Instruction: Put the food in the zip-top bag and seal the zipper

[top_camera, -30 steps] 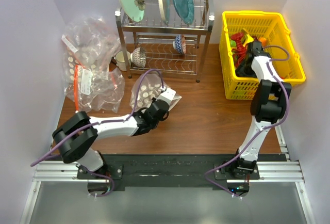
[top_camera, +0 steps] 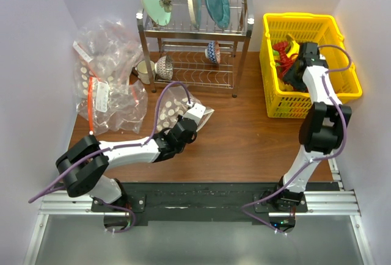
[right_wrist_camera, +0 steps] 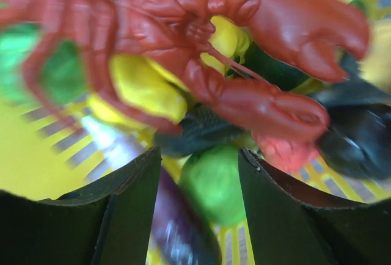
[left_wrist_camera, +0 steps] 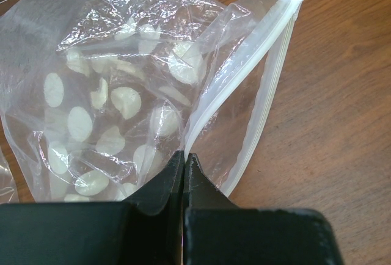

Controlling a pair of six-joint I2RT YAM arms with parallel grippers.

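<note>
The clear zip top bag (top_camera: 171, 106) lies on the table with white round slices showing through it. In the left wrist view its white zipper strips (left_wrist_camera: 241, 69) stand slightly apart, and my left gripper is shut on the edge of one. My right gripper is open inside the yellow basket, over toy food: a red lobster (right_wrist_camera: 269, 27), a green round piece (right_wrist_camera: 214, 185), a purple eggplant (right_wrist_camera: 183, 228) and several yellow pieces (right_wrist_camera: 140, 88).
The yellow basket (top_camera: 287, 106) stands at the back right. A dish rack (top_camera: 235, 69) with plates and bowls is at the back. Crumpled plastic bags (top_camera: 110, 106) lie at the left. The middle and right front of the table are clear.
The right arm has shifted slightly within the basket over the last second. The left arm moved a little to the left.
</note>
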